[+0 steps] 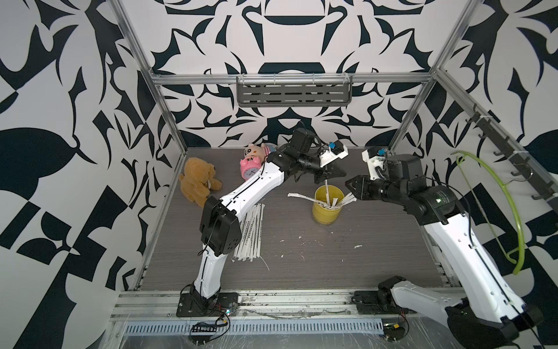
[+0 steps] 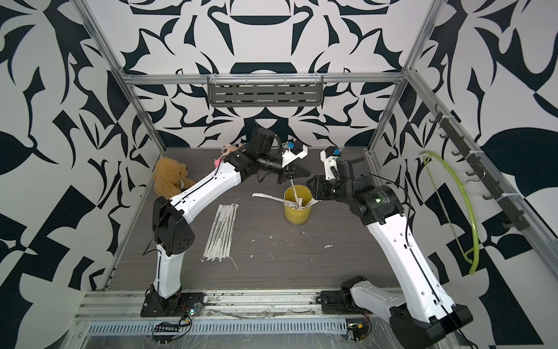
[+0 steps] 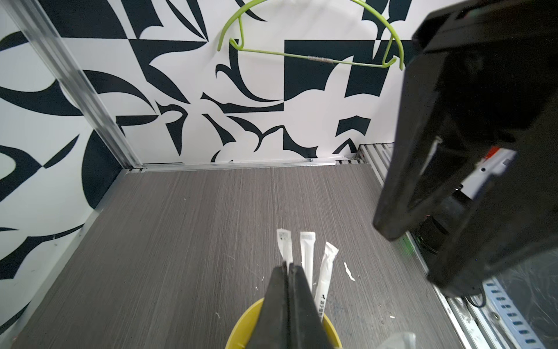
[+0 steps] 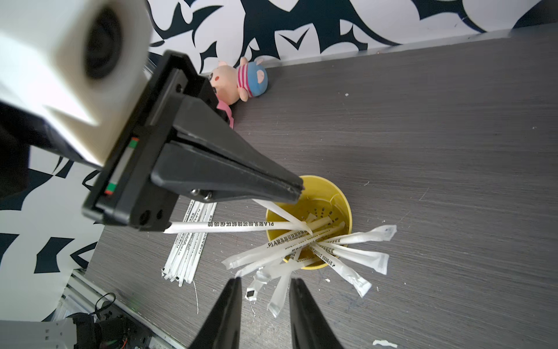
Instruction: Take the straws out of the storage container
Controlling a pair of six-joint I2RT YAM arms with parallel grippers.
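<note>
The yellow storage container [image 4: 344, 203] stands on the table with several white paper-wrapped straws [image 4: 343, 267] fanned out of its mouth. One long straw [image 4: 232, 226] leans far out over the left rim. My left gripper is above the container with its fingers together. A straw [image 1: 326, 192] stands nearly upright just beneath it; its upper end is hidden in the right wrist view, and I cannot make out whether the fingertips touch it. My right gripper stands open at the container's right side, its fingers apart, nothing between them.
Several straws [image 1: 250, 232] lie in a bundle left of the container. A brown teddy bear [image 1: 198, 179] and a pink toy clock [image 1: 251, 166] are at the back left. Small paper scraps dot the front table, otherwise clear. The two grippers are close together.
</note>
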